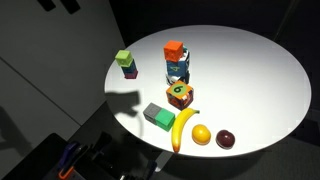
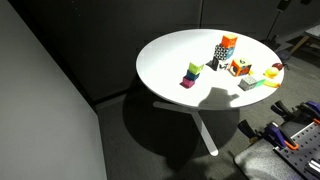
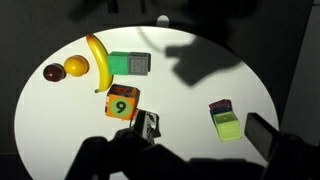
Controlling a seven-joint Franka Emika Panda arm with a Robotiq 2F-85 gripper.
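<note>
My gripper [image 1: 58, 6] hangs high above the table's left side in exterior view 1, open with nothing between its fingers. In the wrist view its dark fingers [image 3: 262, 135] stand wide apart. A small stack with a lime-green block [image 1: 124, 57] on top, blue below and dark red at the bottom stands near the left edge. Behind the middle rises a taller stack: an orange cube [image 1: 173, 49] over a blue block [image 1: 177, 68] and a black-and-white one. In front sits an orange number cube [image 1: 180, 95]. A grey block [image 1: 152, 111] and a green block [image 1: 165, 119] lie side by side.
A banana [image 1: 183, 128], an orange [image 1: 201, 134] and a dark red round fruit [image 1: 225, 139] lie along the front edge of the round white table [image 1: 255, 85]. The table's right and back areas are otherwise clear. The gripper's shadow falls near the left edge.
</note>
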